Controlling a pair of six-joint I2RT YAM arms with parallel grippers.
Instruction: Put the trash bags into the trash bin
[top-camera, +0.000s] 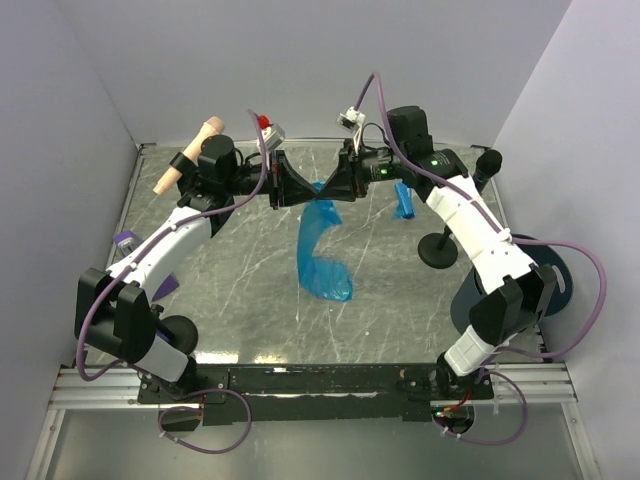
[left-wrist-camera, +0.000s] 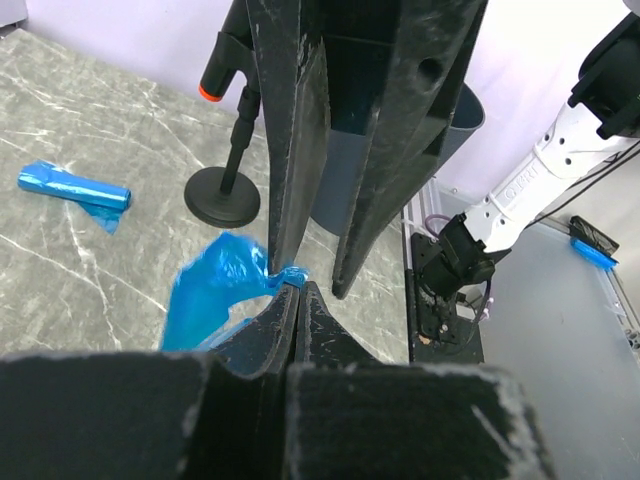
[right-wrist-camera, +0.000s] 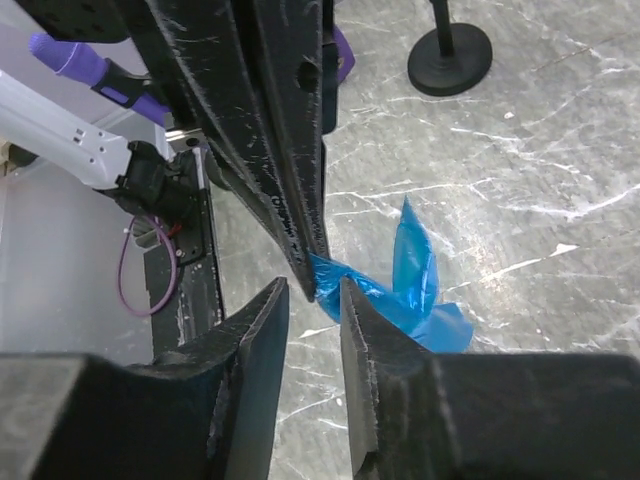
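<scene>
A blue trash bag (top-camera: 318, 255) hangs in a long strip from my left gripper (top-camera: 313, 194); in the left wrist view its fingers pinch the bunched end of the bag (left-wrist-camera: 215, 290). The right gripper is at the same spot, part open, its fingertips on either side of the pinched end and the left fingertips. In the right wrist view, the bag's loose film (right-wrist-camera: 415, 275) spreads out past the right fingers. The dark trash bin (top-camera: 465, 300) stands at the right, partly covered by the right arm. A rolled blue bag (top-camera: 403, 203) lies on the table.
A black stand with a round base (top-camera: 437, 250) holds a microphone between the roll and the bin. Purple and tan objects (top-camera: 190, 155) stand along the left side. The marble table's middle is clear around the hanging bag.
</scene>
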